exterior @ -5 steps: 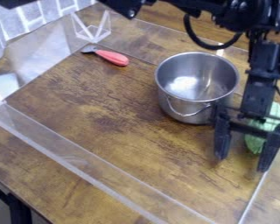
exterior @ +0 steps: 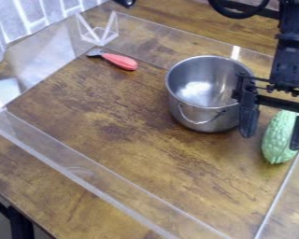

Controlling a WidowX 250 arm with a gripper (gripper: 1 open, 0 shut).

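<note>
A steel pot (exterior: 202, 89) with a wire handle stands on the wooden surface right of centre. My black gripper (exterior: 275, 125) is at the right edge, beside the pot's right side, with its two fingers apart over a pale green cabbage-like vegetable (exterior: 279, 140). The gripper looks open; whether either finger touches the vegetable I cannot tell, as part of it is hidden behind the gripper.
A red-handled utensil (exterior: 119, 61) lies at the back left. Clear plastic walls (exterior: 90, 182) border the wooden work area. The middle and front left of the surface are bare.
My gripper has risen and shifted back, toward the top of the view, and a little right. The pot and vegetable look about where they were.
</note>
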